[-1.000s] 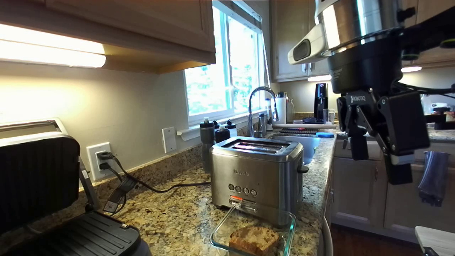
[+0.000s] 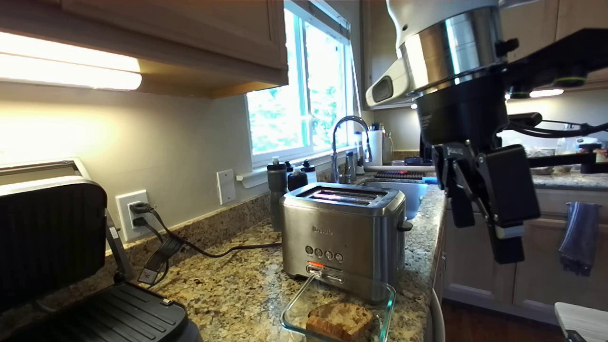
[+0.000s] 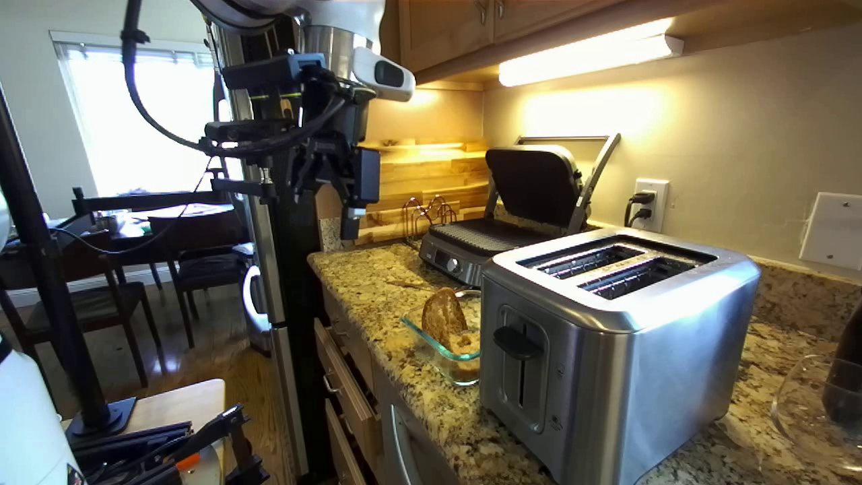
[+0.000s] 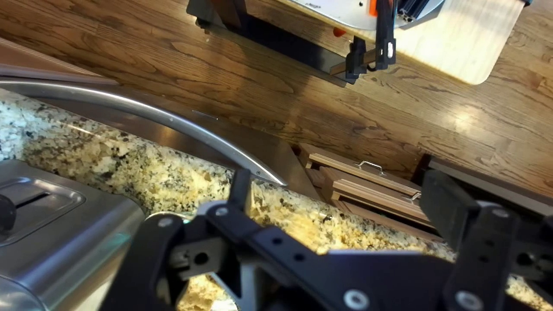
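Observation:
My gripper (image 2: 483,231) hangs in the air on the right of exterior view 1, open, with nothing between its fingers. In the wrist view its two fingers (image 4: 241,189) are spread wide over the counter edge and floor. A brown slice of bread (image 2: 340,320) leans inside a clear glass dish (image 2: 391,310) on the counter, well away from the gripper. Just behind the dish in that view stands the steel toaster (image 2: 342,233); its two slots look empty in exterior view 2, where the bread (image 3: 444,318) also shows.
An open grill press (image 3: 529,210) sits farther along the counter, lid raised. Dark bottles (image 2: 277,185) and the tap (image 2: 336,142) are beyond the toaster. A black cord (image 2: 228,250) runs to the wall outlet. Past the counter's edge is open floor (image 4: 171,57).
My gripper has moved left and slightly down in exterior view 1, nearer to the toaster side. It remains open. The bread, dish and toaster are unmoved.

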